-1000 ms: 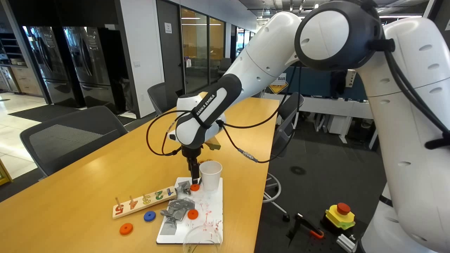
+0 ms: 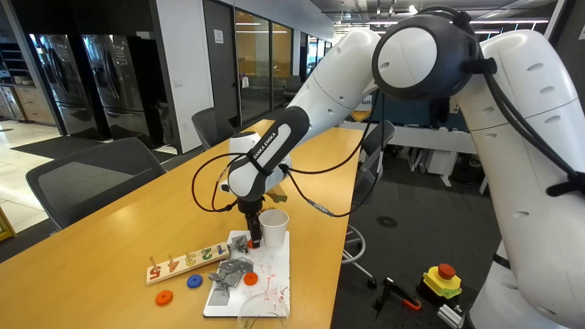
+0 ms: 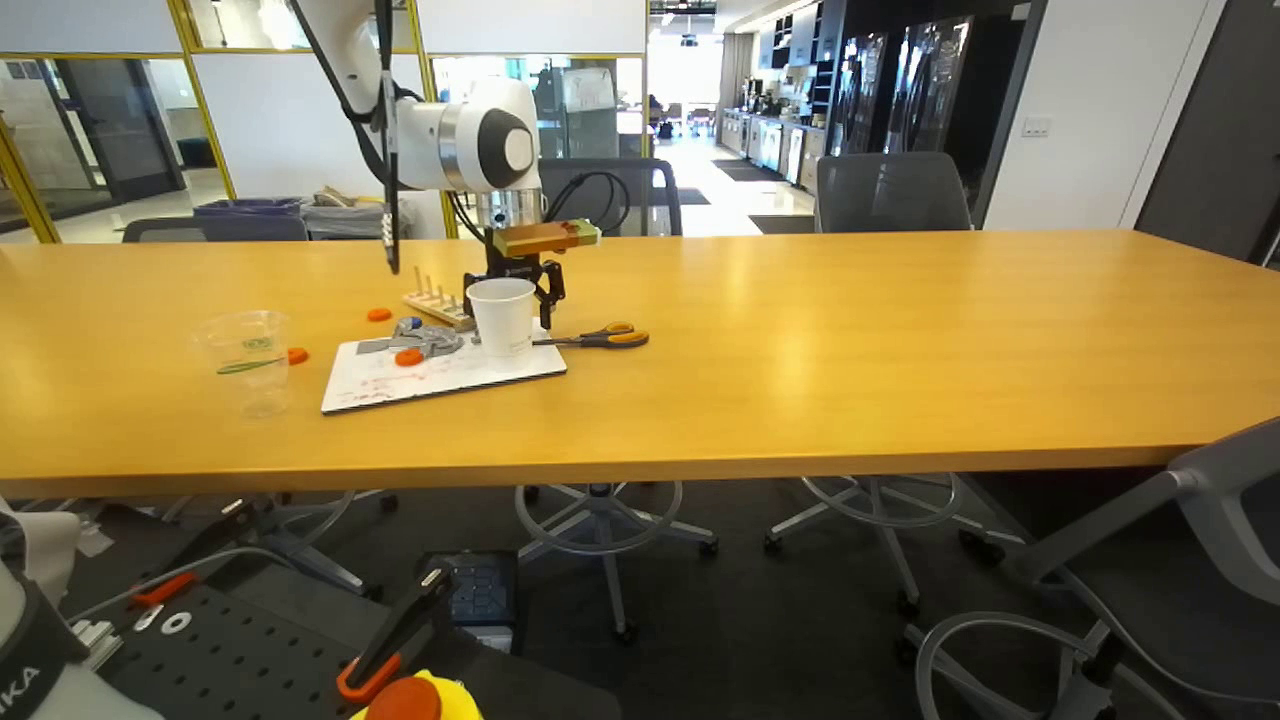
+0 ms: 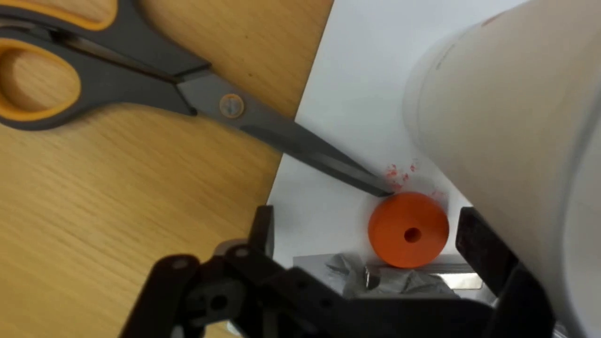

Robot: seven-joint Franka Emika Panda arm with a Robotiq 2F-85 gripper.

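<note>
In the wrist view an orange disc (image 4: 409, 230) with a small centre hole lies on the white board, touching or nearly touching the tip of the scissors (image 4: 248, 110). My gripper is open, one finger at each side of the disc and clear of it. A white cup (image 4: 507, 112) stands on the board close by my right finger and hides part of it. The exterior view shows the gripper low over the board (image 2: 274, 279), beside the cup. A wooden peg board (image 2: 188, 262) with painted numbers stands to the left.
Grey tape-covered pieces (image 2: 233, 271) and another orange disc (image 2: 250, 278) rest on the board. A blue disc (image 2: 194, 281) and an orange one (image 2: 164, 298) lie on the bare table. A clear cup (image 3: 248, 360) stands near the board. The table's far right is free (image 3: 936, 336).
My gripper has come down toward the board, its fingers now partly covering the orange disc by the cup. The objects on the table stay where they were.
</note>
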